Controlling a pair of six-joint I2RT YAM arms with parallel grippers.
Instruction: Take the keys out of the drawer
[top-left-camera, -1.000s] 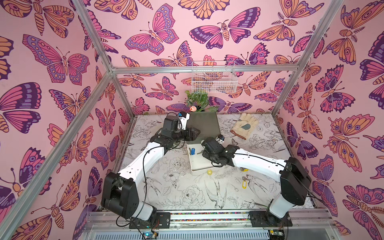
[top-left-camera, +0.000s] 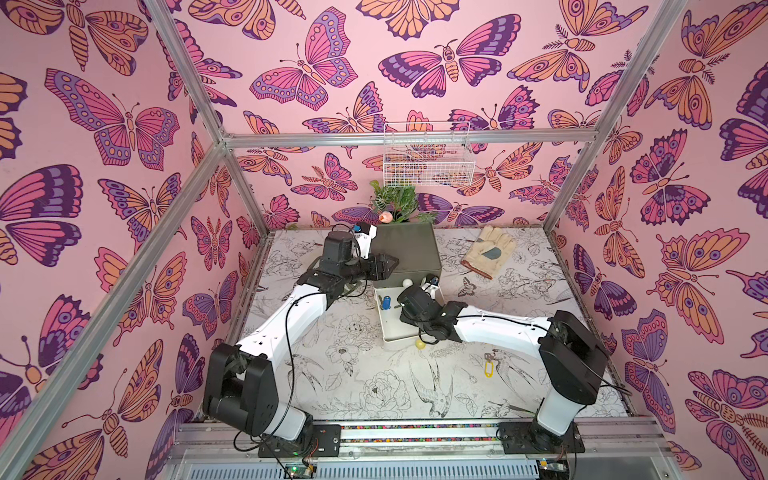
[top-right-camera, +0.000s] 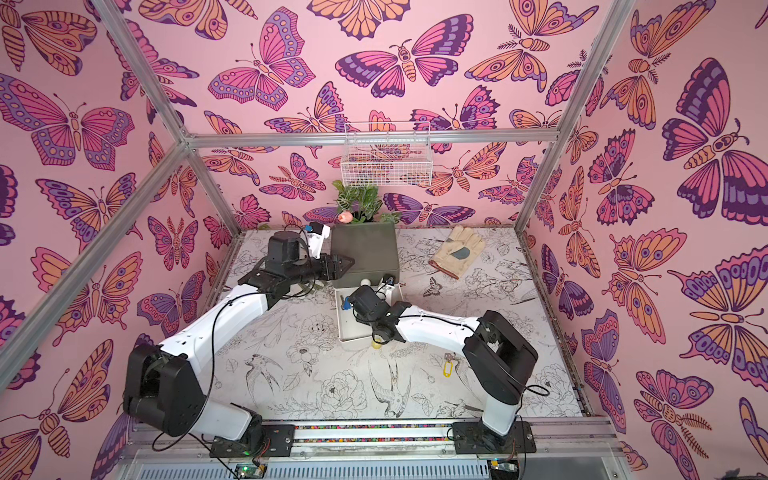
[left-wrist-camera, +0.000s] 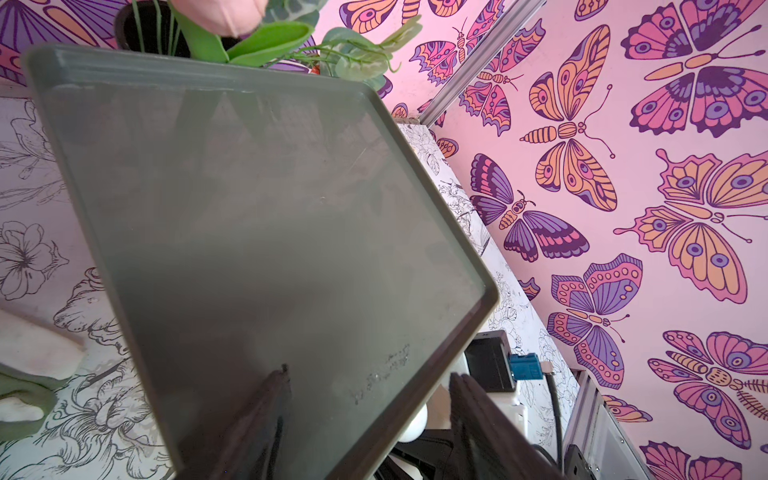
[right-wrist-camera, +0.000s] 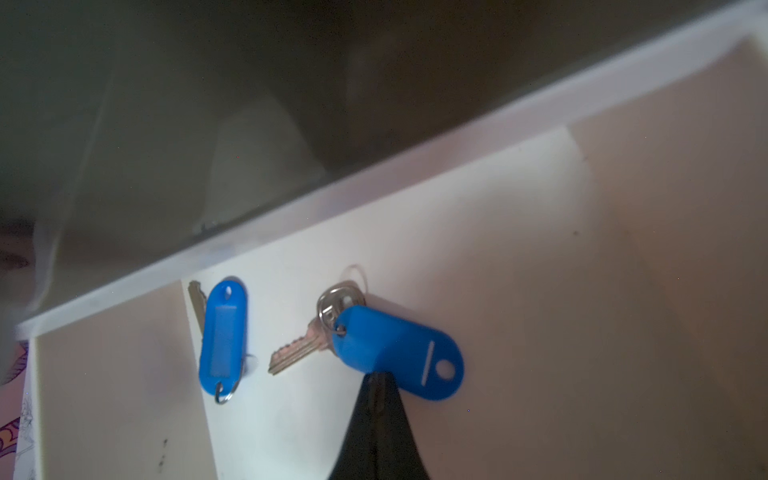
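The white drawer (top-left-camera: 388, 328) is pulled out from the grey-green box (top-left-camera: 404, 248). Inside, in the right wrist view, lie two blue-tagged key sets: an upright tag with a key (right-wrist-camera: 221, 332) and a larger tag (right-wrist-camera: 397, 352) with a key and ring. My right gripper is shut over the drawer, its tips at the larger tag's lower edge, nothing visible between them; whether they touch is unclear. My left gripper is at the box's top, fingers apart, open, with nothing seen held.
A work glove (top-left-camera: 489, 254) lies at the back right. A plant (top-left-camera: 396, 200) stands behind the box. A yellow ball (top-left-camera: 419, 344) and yellow tag (top-left-camera: 488, 366) lie on the front table. A wire basket (top-left-camera: 428, 169) hangs on the back wall.
My right arm has moved leftward over the drawer since a second ago. My left arm is almost still.
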